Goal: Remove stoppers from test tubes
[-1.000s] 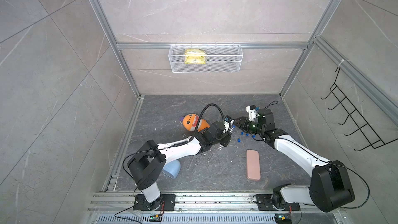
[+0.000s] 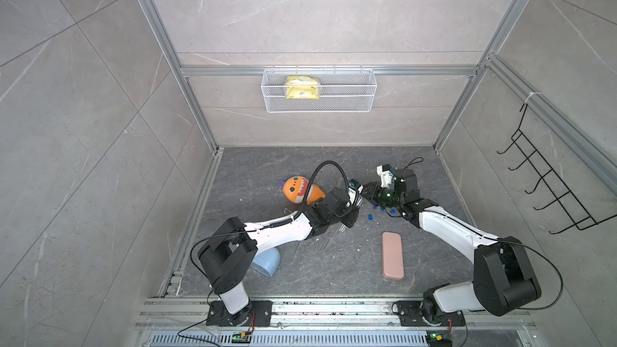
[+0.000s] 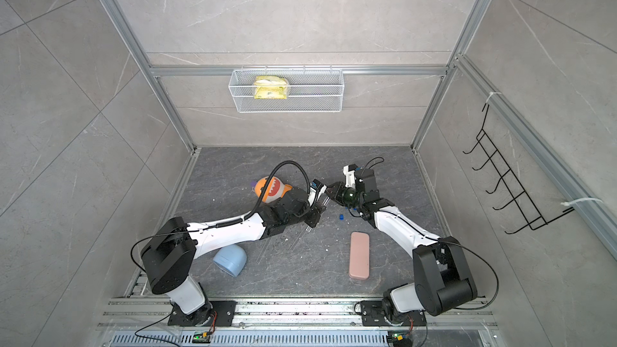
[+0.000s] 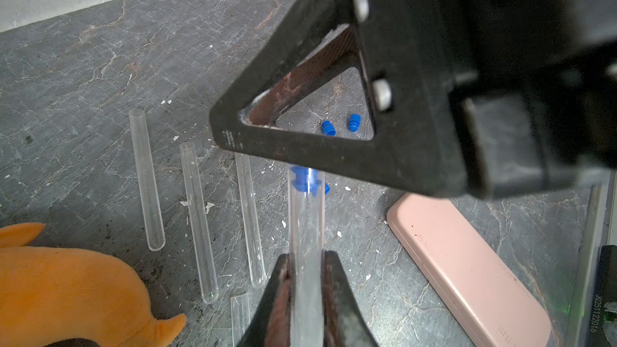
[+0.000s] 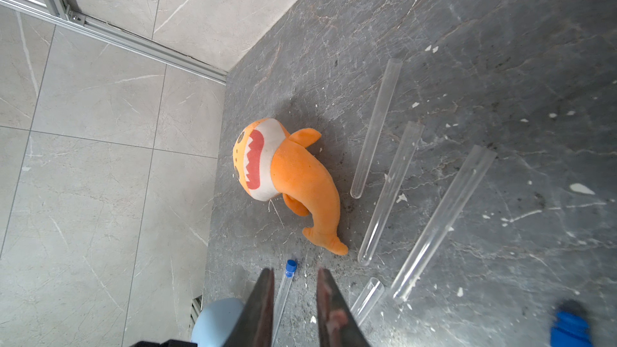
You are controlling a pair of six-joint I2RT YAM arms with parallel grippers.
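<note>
My left gripper is shut on a clear test tube, which stands lengthwise between its fingers. A blue stopper sits in the mouth of that tube. Right over it, in the left wrist view, lies a black triangular finger of my right gripper, hiding the stopper's top. The right gripper has its fingers apart; table shows through the gap. Uncapped tubes lie on the table. Another tube, near the blue cup, still carries a blue stopper.
Loose blue stoppers lie on the table right of the tubes. An orange plush toy rests behind, a light blue cup at the front left. A pink case lies front right, with bare table around it.
The right arm has shifted a little left, its elbow moving inward, while its gripper stays close to the left one. The left arm has not visibly moved.
</note>
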